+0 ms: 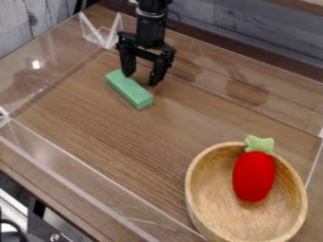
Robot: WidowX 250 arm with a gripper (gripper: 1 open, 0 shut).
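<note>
My black gripper (143, 64) hangs open over the upper middle of the wooden table, its fingers pointing down just behind a green rectangular block (130, 90), which lies flat and slanted. Whether the fingers touch the block is unclear. A red oval object with a pale green top (254, 178) rests in a round wooden bowl (207, 203) at the front right.
A clear, transparent item (98, 30) sits at the back left, left of the arm. Grey walls border the table at the back and far left. The middle and left front of the table (108, 151) are clear.
</note>
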